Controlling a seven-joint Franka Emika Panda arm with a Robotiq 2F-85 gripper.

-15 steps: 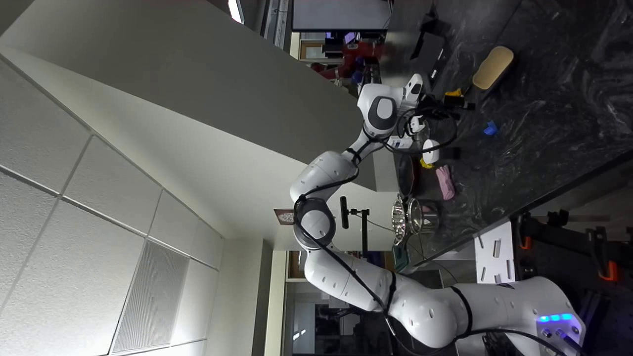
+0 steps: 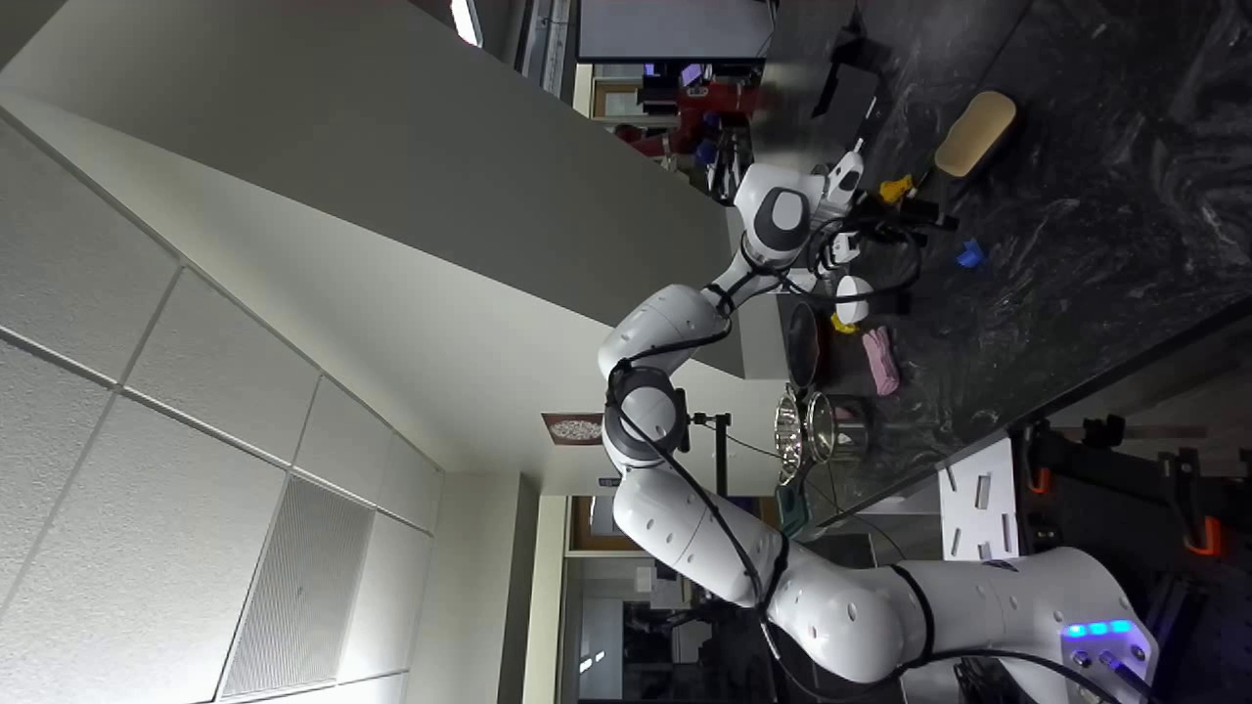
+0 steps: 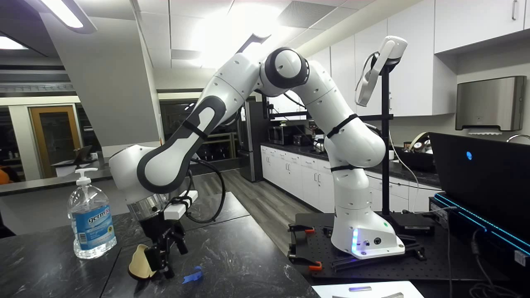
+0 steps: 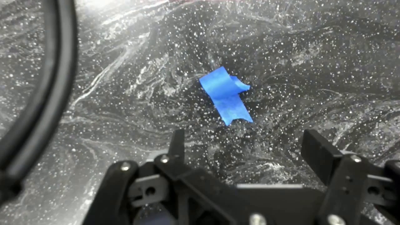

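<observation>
A folded strip of blue tape (image 4: 226,93) lies on the dark marbled counter, centred in the wrist view just beyond my fingertips. The same blue tape (image 3: 192,276) shows to the right of the gripper in exterior view 2, and the blue tape (image 2: 970,253) lies below the arm's end in exterior view 1. My gripper is open, its black fingers wide apart, with only bare counter visible between them. It points down over the counter in exterior view 2, where the gripper (image 3: 171,265) hangs close beside the tape, apart from it.
A tan, shallow object (image 2: 976,134) rests near the gripper. A sanitizer bottle (image 3: 92,221) stands at the left in exterior view 2. Toward the arm's base in exterior view 1 are a pink cloth (image 2: 880,360) and metal pots (image 2: 835,427). Counter around the tape is otherwise clear.
The arm has lowered and its gripper has come nearer the counter, shifting right in exterior view 1. The blue tape and the other objects have stayed in place.
</observation>
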